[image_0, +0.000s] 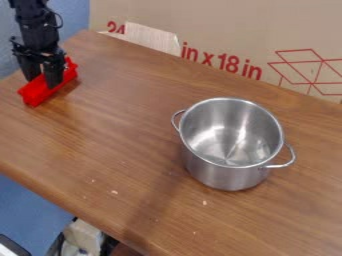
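Observation:
My black gripper (48, 70) is at the far left of the camera view, down over a red block (40, 92) at the table's left edge, shut on it. The fingers partly hide the block, which is long and lies slanted.
A large steel pot (230, 140) with two handles stands on the right half of the wooden table. Behind the table is a cardboard panel (241, 30). The middle and front of the table are clear.

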